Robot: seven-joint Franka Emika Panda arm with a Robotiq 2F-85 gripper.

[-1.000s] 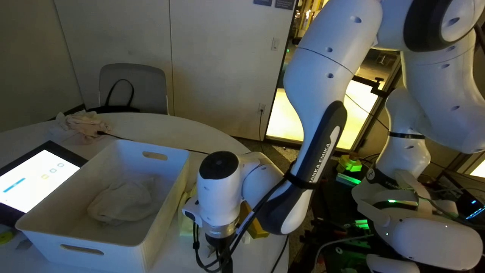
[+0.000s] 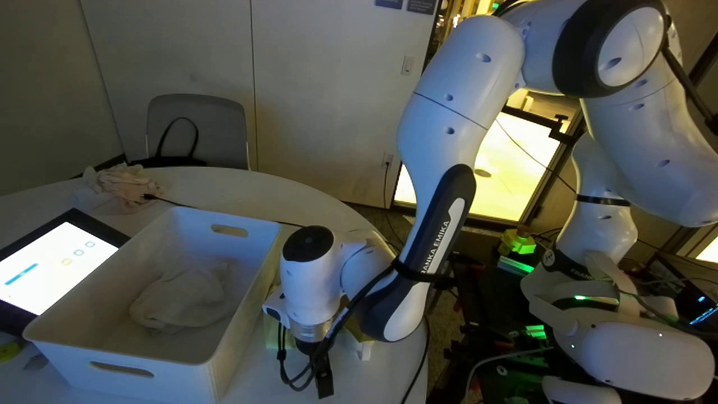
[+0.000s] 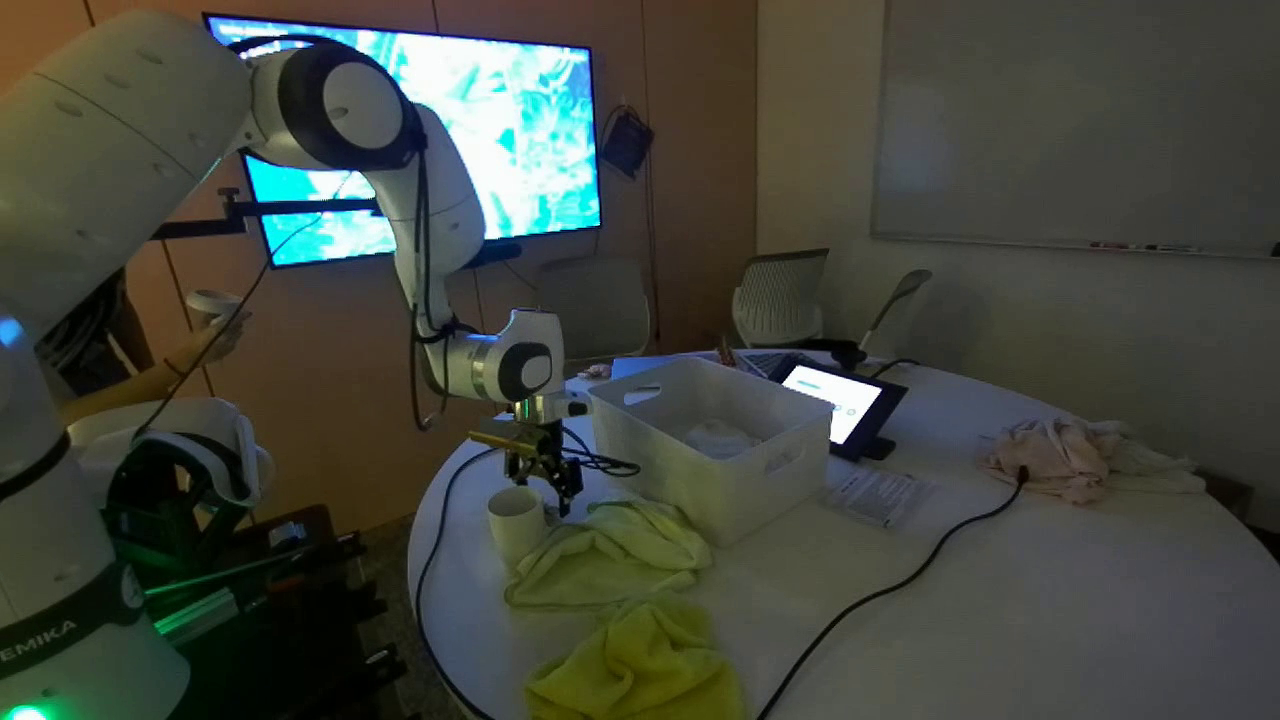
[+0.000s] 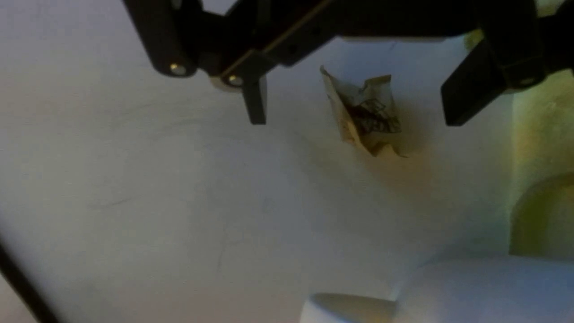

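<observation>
With its fingers spread wide, my gripper is open above the white table. A small crumpled wrapper (image 4: 371,110), brownish with dark print, shows between the two fingertips in the wrist view, apart from both. At the bottom right of that view is a white mug (image 4: 484,293), cut off by the frame edge. From exterior view 2, the gripper (image 3: 546,468) appears close over the mug (image 3: 516,524); the wrapper cannot be made out there. Exterior view 1 has the gripper (image 2: 324,380) pointing down right of the white bin, mostly hidden behind the wrist.
A white bin (image 3: 768,492) holding a pale cloth (image 2: 182,296) stands beside the gripper. Pale green cloth (image 3: 618,552) and yellow-green cloth (image 3: 648,672) lie near the mug. A tablet (image 2: 57,259), pinkish cloth (image 3: 1056,456) and black cable (image 3: 894,588) occupy other parts of the table.
In exterior view 1 the arm has shifted left, with the wrist a little closer to the bin and the gripper slightly higher. The bin and its cloth look unmoved.
</observation>
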